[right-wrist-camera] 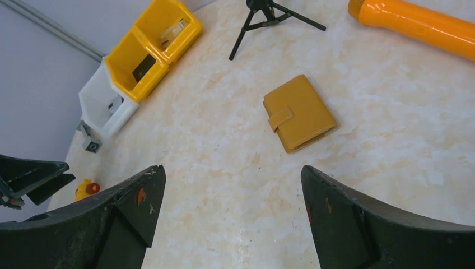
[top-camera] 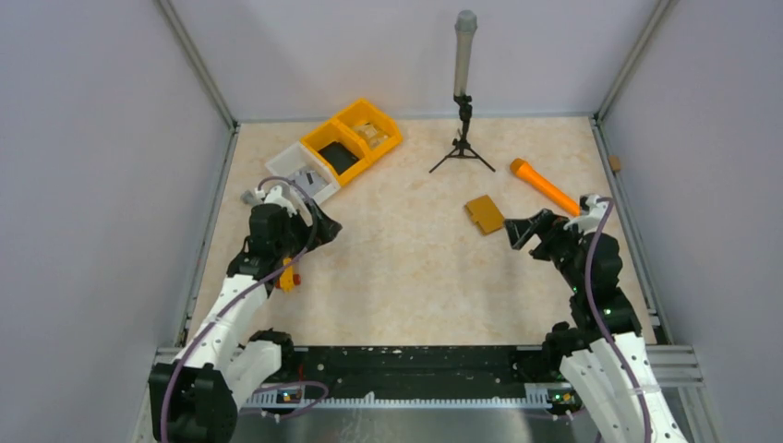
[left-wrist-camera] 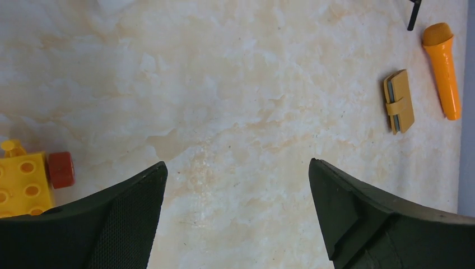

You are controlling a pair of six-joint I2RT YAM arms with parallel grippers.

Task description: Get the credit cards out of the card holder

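A tan card holder (top-camera: 485,213) with a strap lies flat on the right half of the table, closed, seen also in the left wrist view (left-wrist-camera: 402,101) and the right wrist view (right-wrist-camera: 302,115); any cards inside are hidden. My right gripper hangs open to the right of and in front of the holder, empty. My left gripper is open and empty over the left side of the table, far from the holder.
An orange microphone (top-camera: 545,185) lies behind the holder. A tripod (top-camera: 462,148) stands at the back. Yellow and white bins (top-camera: 391,134) sit back left, a yellow block toy (left-wrist-camera: 22,185) under the left arm. The middle is clear.
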